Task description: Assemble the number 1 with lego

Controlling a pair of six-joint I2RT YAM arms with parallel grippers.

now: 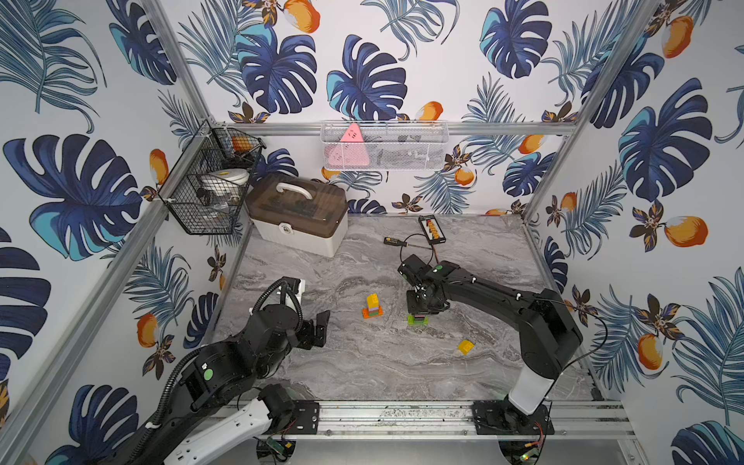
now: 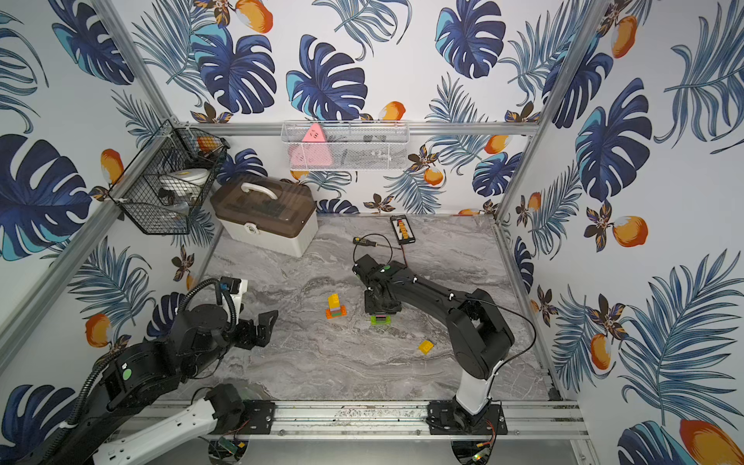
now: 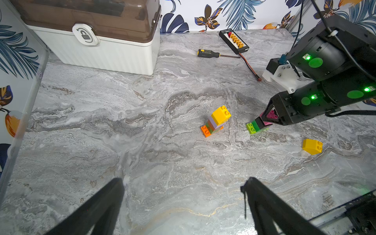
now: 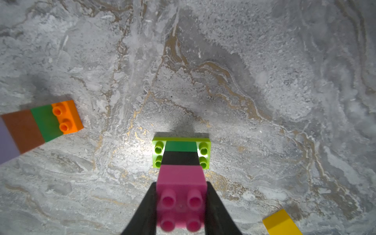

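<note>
My right gripper is shut on a pink brick (image 4: 181, 176). Directly under that brick, in the right wrist view, come a black brick (image 4: 180, 158) and a dark green one (image 4: 180, 146), over a light green base (image 4: 206, 153) on the table. Whether the pink brick is fully seated cannot be told. To the left stands a second stack, with an orange base (image 3: 205, 131), green, brown and lilac bricks, and a yellow brick (image 3: 221, 114) on top. A loose yellow brick (image 3: 312, 146) lies to the right. My left gripper is open and empty, away from the bricks.
A white toolbox with a brown lid (image 1: 298, 209) stands at the back left. Behind the right arm lie a screwdriver (image 3: 208, 53) and a black case (image 3: 234, 40) with a cable. Bare marble surrounds the left gripper.
</note>
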